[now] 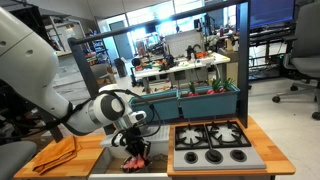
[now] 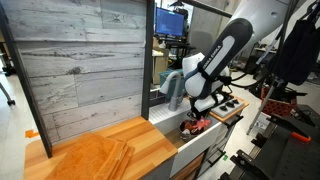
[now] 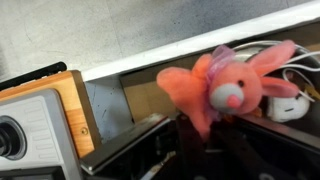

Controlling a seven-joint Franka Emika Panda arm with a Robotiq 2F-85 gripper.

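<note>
A pink plush bunny (image 3: 235, 90) with a grey muzzle fills the middle of the wrist view. My gripper is shut on it, though the fingertips are partly covered by the toy. In exterior view 1 the gripper (image 1: 137, 148) points down at the open drawer, with the bunny (image 1: 135, 162) small and dark-edged beneath it. Exterior view 2 shows the bunny (image 2: 197, 126) as a pinkish patch under the arm, over the drawer.
The open drawer (image 3: 190, 47) has a white front edge and holds a white cable (image 3: 304, 62) and other items. To its right in exterior view 1 stands a gas stove (image 1: 212, 150); to its left lies an orange cloth (image 1: 56, 154). A blue-green rack (image 1: 205, 106) stands behind.
</note>
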